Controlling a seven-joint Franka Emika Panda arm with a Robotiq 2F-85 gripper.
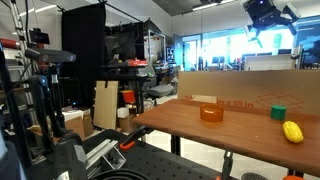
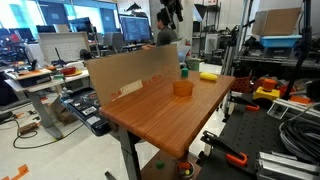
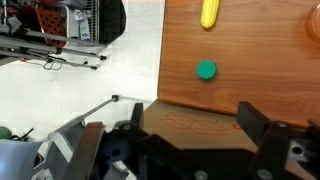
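An orange bowl [image 1: 211, 113] rests near the middle of the wooden table. Farther right stand a small green cup [image 1: 278, 112] and, closer to the table's right edge, a yellow elongated object [image 1: 292, 132]. High above the table, at the top right of the first exterior view, hangs my gripper [image 1: 271, 18]. Seen from the wrist, the gripper has its dark fingers spread wide with nothing between them. The green cup [image 3: 206, 69] lies ahead of them, the yellow object [image 3: 209, 12] beyond it, and only part of the orange bowl [image 3: 314, 22] shows at the right edge.
An upright cardboard panel [image 2: 135, 83] runs along one long side of the wooden table [image 2: 165, 122]. Much of the tabletop around the bowl is bare. Black rails and cables [image 2: 290, 138] occupy the side opposite the panel.
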